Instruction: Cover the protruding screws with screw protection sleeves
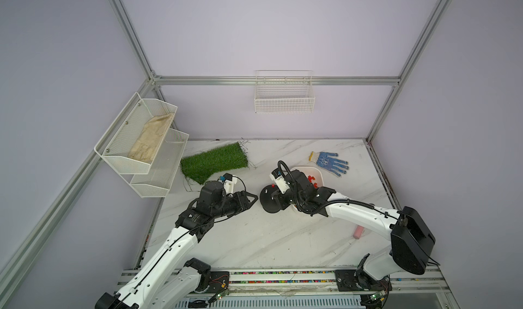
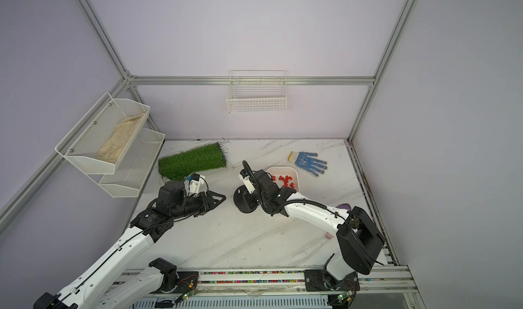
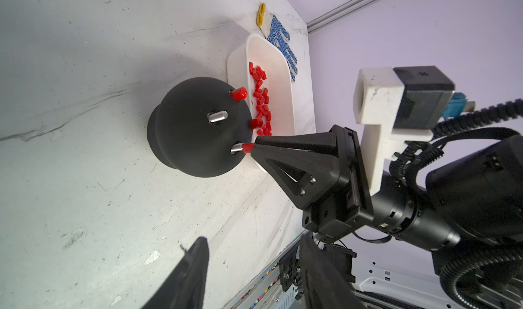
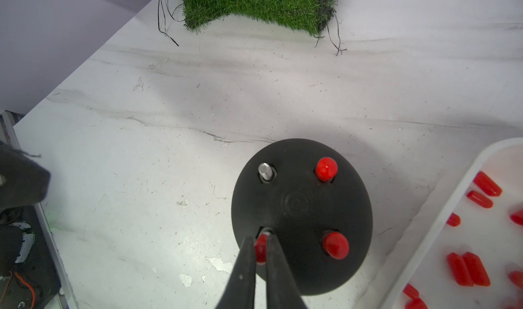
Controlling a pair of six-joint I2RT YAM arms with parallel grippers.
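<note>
A round black base (image 4: 297, 205) stands on the table with screws sticking up from its top. Red sleeves cover two of them, one at the far right (image 4: 327, 169) and one at the near right (image 4: 335, 245). The far-left screw (image 4: 265, 171) is bare metal. My right gripper is shut on a red sleeve (image 3: 248, 148) at the near-left screw (image 3: 236, 147). Sleeve and screw tip appear to meet, with much of the metal shank still showing in the left wrist view. Off to the left of the base, my left gripper is open and empty.
Beside the base on the right is a white tray (image 3: 286, 72) of loose red sleeves. A blue glove (image 1: 330, 163) lies behind it, and a green turf mat (image 1: 215, 161) at the back left. The table's front middle is clear.
</note>
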